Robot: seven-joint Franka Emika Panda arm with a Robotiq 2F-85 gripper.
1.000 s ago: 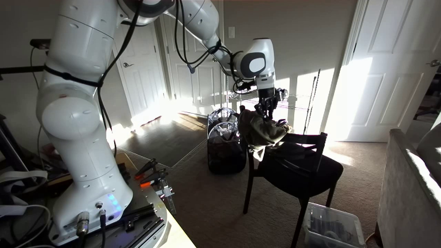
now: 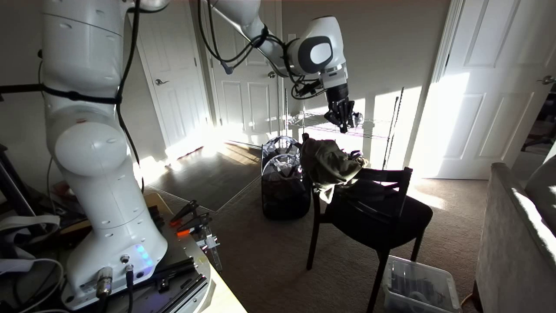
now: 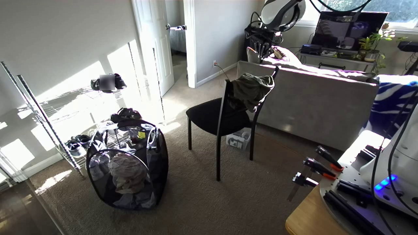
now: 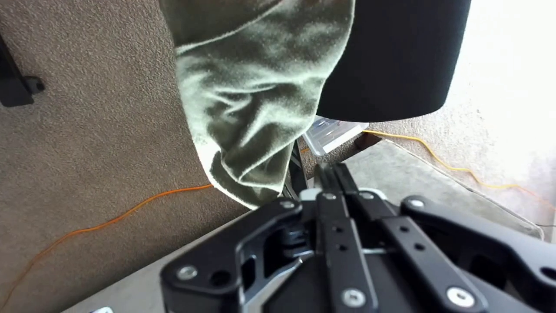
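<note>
An olive-green cloth (image 2: 331, 161) hangs over the backrest of the black chair (image 2: 383, 206). In exterior view 2 the same cloth (image 3: 252, 89) drapes from the chair's top rail. My gripper (image 2: 342, 128) is in the air just above the cloth, with a gap between them. The wrist view shows the gripper shut, its two fingers pressed together and nothing between them. Beyond and to the left of the fingertips lies the cloth (image 4: 255, 104), wrinkled, its lower corner hanging free.
A black mesh hamper (image 3: 127, 168) holding clothes stands on the carpet beside the chair. A clear plastic bin (image 2: 419, 287) sits by the chair, near the grey sofa (image 3: 309, 105). Wire shelving (image 3: 49, 121) lines the wall. Open carpet lies between chair and robot table.
The gripper was at the cloth a second ago. Its fingers closed there without catching any of the cloth. Now it has risen clear, empty.
</note>
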